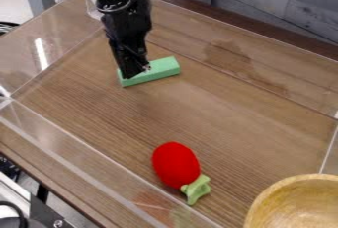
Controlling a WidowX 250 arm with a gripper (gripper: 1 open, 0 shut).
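My black gripper [138, 62] hangs over the left end of a pale green block [161, 70] in the upper middle of the wooden table, its fingertips shut. The block lies flat, partly hidden behind the fingers; whether they touch it I cannot tell.
A red object with a green end [176, 164] lies at the front middle. A pale yellow bowl [297, 202] sits at the front right corner. The table's middle and right are otherwise clear. Cables show beyond the left edge.
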